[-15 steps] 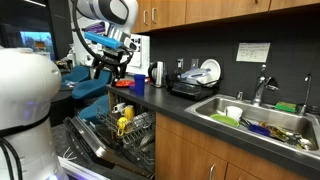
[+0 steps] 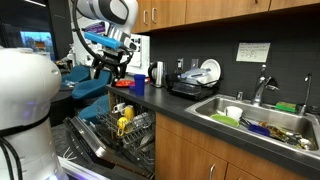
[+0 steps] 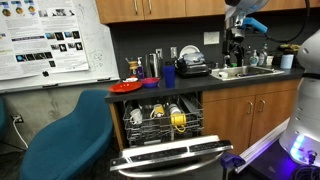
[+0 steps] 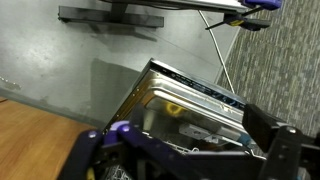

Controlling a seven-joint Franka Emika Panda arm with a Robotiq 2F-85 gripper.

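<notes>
My gripper (image 2: 107, 73) hangs high in the air on the left of exterior view 1, above the open dishwasher. In the wrist view its dark fingers (image 4: 125, 135) are spread wide, with nothing held between them. Below it, the dishwasher door (image 3: 170, 157) is folded down. The pulled-out rack (image 3: 150, 130) carries several dishes, and a yellow item (image 2: 124, 122) stands out at its near side. From above, the wrist view shows the door's metal edge (image 4: 195, 84) running diagonally between the fingers.
Right of the dishwasher is a counter with a sink (image 2: 240, 107) holding several items. A dish rack (image 2: 190, 86) with a white plate (image 2: 210, 70), a blue container (image 3: 168, 75) and a red plate (image 3: 124, 87) stand on the counter. A blue chair stands left of the dishwasher.
</notes>
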